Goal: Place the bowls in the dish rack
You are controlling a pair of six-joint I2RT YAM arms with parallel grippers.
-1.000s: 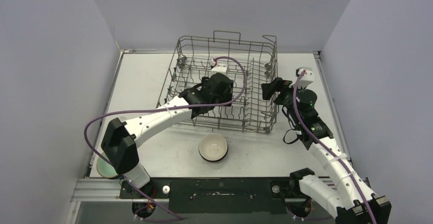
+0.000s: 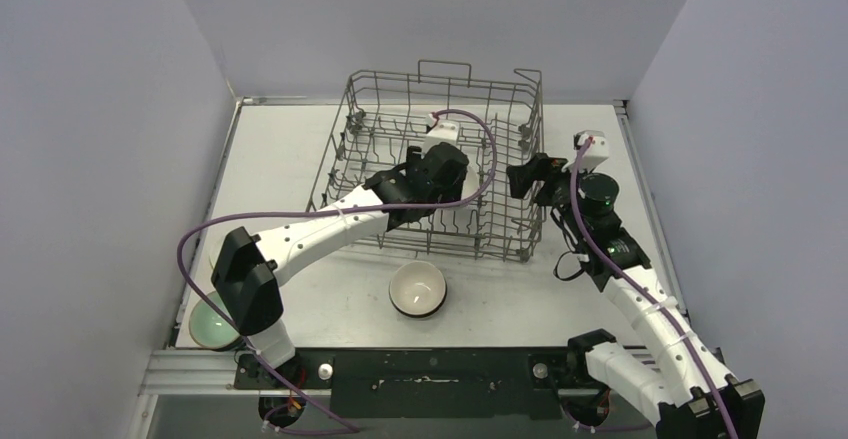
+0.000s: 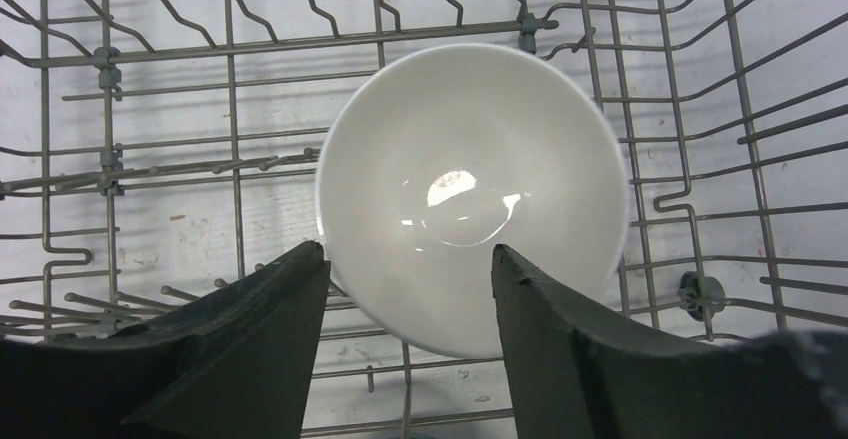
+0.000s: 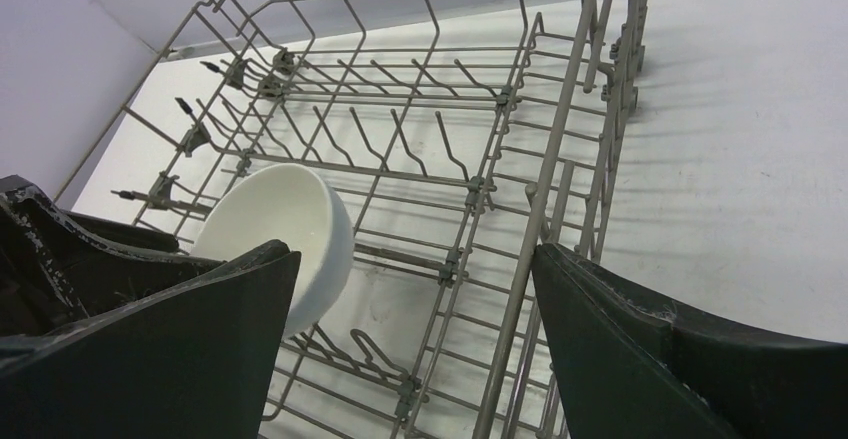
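Observation:
A white bowl point(image 3: 470, 159) rests on the tines of the dish rack point(image 2: 370, 84), partly hidden under my left arm in the top view. My left gripper is over the bowl's near part, fingertips apart. My right gripper stands open at the rack's right side, near its wire wall, with the bowl point(image 4: 320, 209) to its left. A cream bowl point(image 2: 417, 287) with a dark outer rim sits on the counter in front of the rack. A green bowl point(image 2: 210, 329) sits at the front left, partly behind my left arm.
Bare counter point(image 2: 255, 149) lies left of the rack and also right of it, around my right arm. Grey walls point(image 2: 730, 159) enclose the sides and back.
My left gripper and arm have shifted slightly to the right over the rack. My right gripper has moved very slightly left.

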